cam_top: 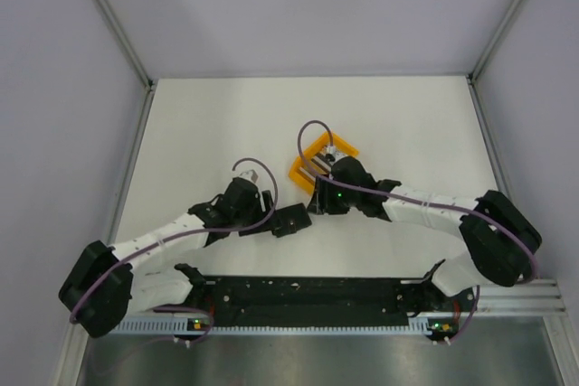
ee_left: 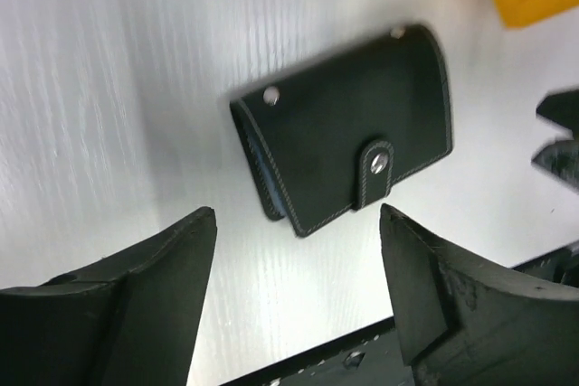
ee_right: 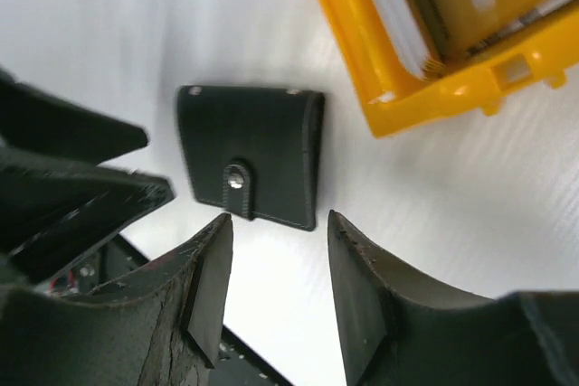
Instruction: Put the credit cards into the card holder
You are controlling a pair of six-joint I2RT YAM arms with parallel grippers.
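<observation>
A black card holder point(ee_left: 353, 124) with a snapped strap lies closed and tilted on the white table, between the two grippers in the top view. Along its left edge a thin bluish strip shows in the left wrist view. My left gripper is open, its fingers apart on the near side of the holder, nothing between them. To the right of the holder, my right gripper also stands open and empty. White cards point(ee_right: 391, 6) stand in the yellow rack point(ee_right: 398, 117); much of the rack is cut off in the right wrist view.
The rack point(cam_top: 348, 145) stands just behind the right gripper in the top view. Bare white table point(cam_top: 217, 124) spreads behind and to both sides. The black front strip point(cam_top: 308, 303) borders the near edge.
</observation>
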